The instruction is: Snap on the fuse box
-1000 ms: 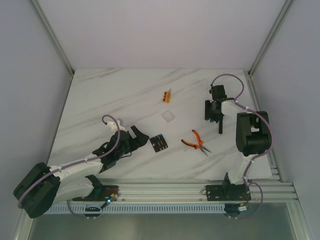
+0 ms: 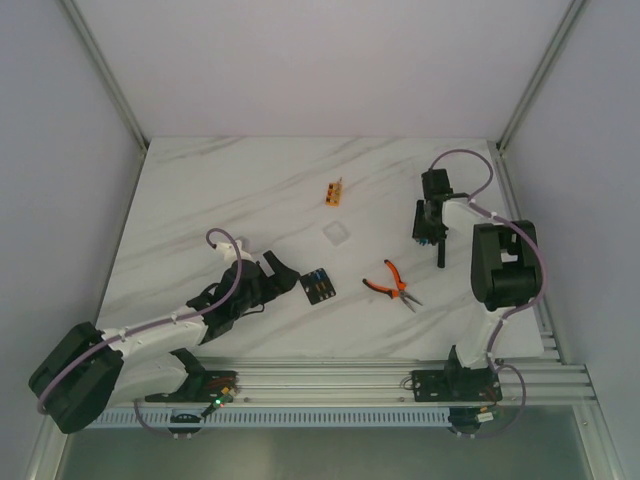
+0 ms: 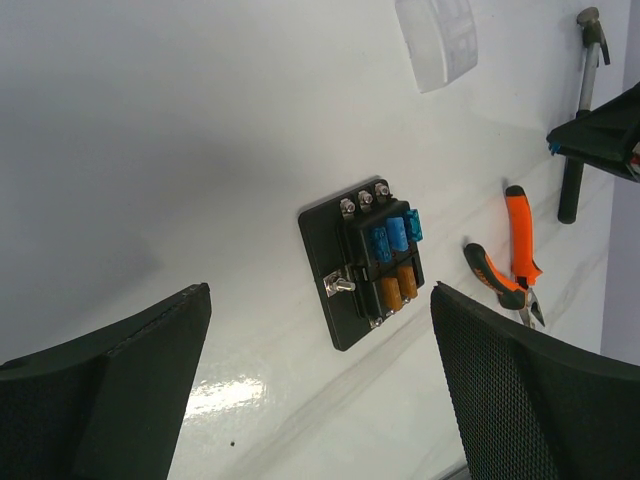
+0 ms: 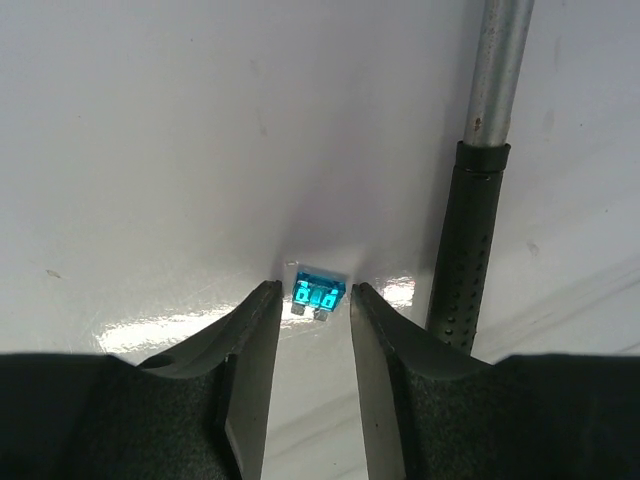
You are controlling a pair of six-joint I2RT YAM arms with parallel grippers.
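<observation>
The fuse box (image 2: pixel 318 286) (image 3: pixel 360 260), a black block with blue and amber fuses and metal studs, lies on the marble table right of my left gripper (image 2: pixel 275 270), which hangs open with nothing between its fingers. At the right, my right gripper (image 2: pixel 428 225) is low over the table. In the right wrist view a small cyan fuse (image 4: pixel 318 294) lies between the tips of its part-open fingers (image 4: pixel 390 370); whether they touch it I cannot tell.
A hammer (image 4: pixel 470 230) lies beside the right gripper. Orange pliers (image 2: pixel 395 288) lie between the arms, a clear tray (image 2: pixel 336 232) and an orange item (image 2: pixel 334 194) farther back. The back left is clear.
My right gripper has shifted very slightly to the right in the top view. The left arm shows no visible movement.
</observation>
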